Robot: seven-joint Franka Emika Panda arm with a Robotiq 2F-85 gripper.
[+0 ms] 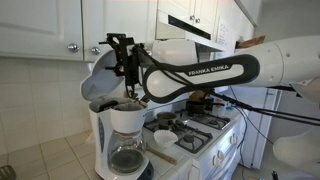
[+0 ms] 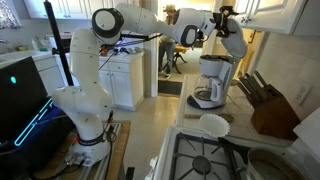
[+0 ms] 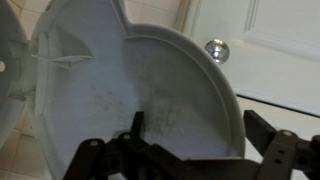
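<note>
A white coffee maker (image 1: 127, 122) with a glass carafe (image 1: 127, 155) stands on the counter. Its lid (image 1: 100, 77) is tilted steeply up, near the upper cabinets. At the raised lid is my gripper, and its fingers (image 3: 137, 124) are spread wide apart. In the wrist view the lid's broad grey face (image 3: 120, 80) fills much of the picture, its curved rim passing between the fingers. Whether a finger touches the lid cannot be told. From the other side, exterior view 2 has the lid (image 2: 233, 40) upright beneath the cabinet.
Upper cabinets (image 1: 35, 28) hang close to the gripper; a cabinet knob (image 3: 217, 49) is near the lid's rim. A white paper coffee filter and the stove (image 2: 200, 155) lie beside the coffee maker. A knife block (image 2: 268, 105) stands on the counter.
</note>
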